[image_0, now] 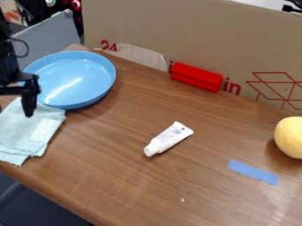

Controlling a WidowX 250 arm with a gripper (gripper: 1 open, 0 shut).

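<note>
My black gripper (19,93) is at the left edge of the camera view, partly out of frame, open over the upper part of a folded pale cloth (26,132) at the table's front left. A blue plate (76,76) lies just behind the cloth, to the right of the gripper. Whether anything touches the fingertips is hard to tell.
A white tube (168,139) lies mid-table. A red box (196,77) rests against a cardboard wall (200,35) at the back. A yellow round object (288,137) and a blue tape strip (252,172) are at the right. The front middle is clear.
</note>
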